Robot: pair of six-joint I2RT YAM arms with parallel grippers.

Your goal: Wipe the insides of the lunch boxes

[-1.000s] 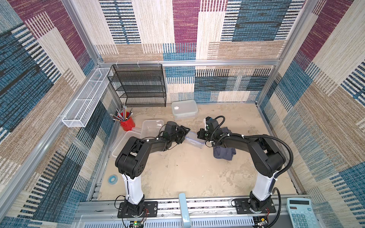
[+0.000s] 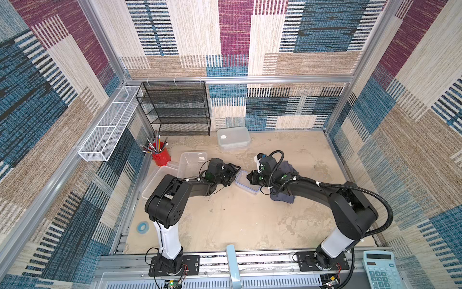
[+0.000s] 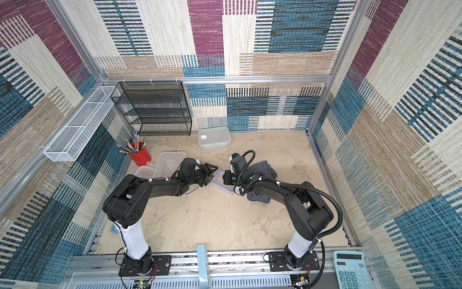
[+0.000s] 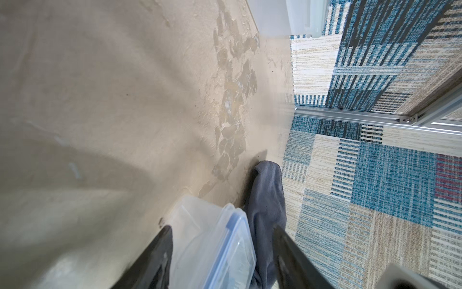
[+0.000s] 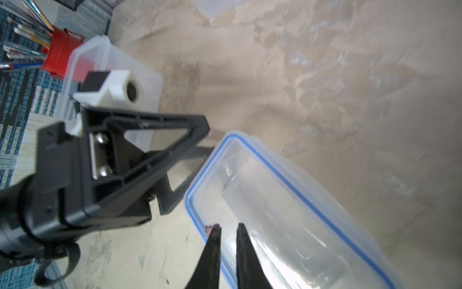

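Observation:
A clear lunch box with a blue rim (image 2: 247,185) sits at mid-table. In the left wrist view my left gripper is open, its fingers either side of the box's near end. My right gripper is over the same box, fingertips a little apart; whether anything is between them is unclear. A dark grey cloth (image 2: 284,195) lies right of the box, partly hidden under the right arm. More clear boxes (image 2: 192,156) stand at left, and a lidded one (image 2: 233,137) at the back.
A red pen cup (image 2: 161,156) stands at back left below a white wire basket (image 2: 108,125), beside a black mesh rack (image 2: 173,106). A tape roll (image 2: 142,227) lies at front left. The front middle is clear.
My right gripper has moved toward the front, down over the box, since about a second ago. The left one sits slightly lower than a second ago.

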